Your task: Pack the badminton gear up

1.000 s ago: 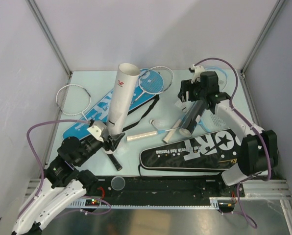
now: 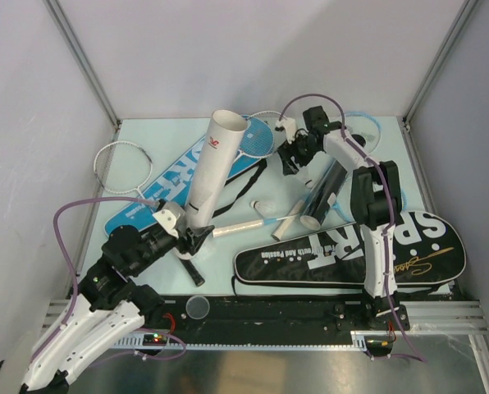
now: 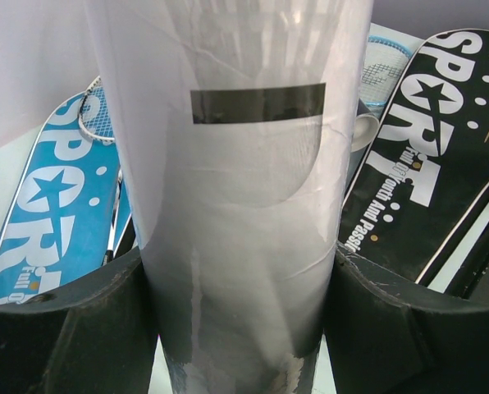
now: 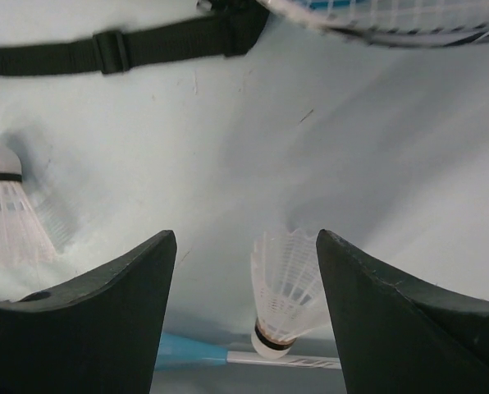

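Note:
A tall white tube (image 2: 209,176) stands tilted over the table, with my left gripper (image 2: 194,234) shut round its lower part. In the left wrist view this tube (image 3: 240,180) fills the middle, clasped between both black fingers. My right gripper (image 2: 290,164) hangs over the back middle of the table. Seen from its wrist, the right gripper is part open and nothing is gripped. A shuttlecock (image 4: 285,287) lies below, near the right fingertip, its skirt toward the far side. Another shuttlecock (image 4: 6,209) rests further left.
A blue racket bag (image 2: 134,215) lies at left and a black one (image 2: 302,258) at front right. Rackets lie around: a white one (image 2: 102,168) at left, a blue one (image 2: 258,141) at the back. A dark tube (image 2: 325,197) sits right of centre. A round cap (image 2: 198,308) is at the front edge.
My right gripper has moved left and slightly toward the front, with its arm swinging inward. The left gripper and tube have shifted slightly right.

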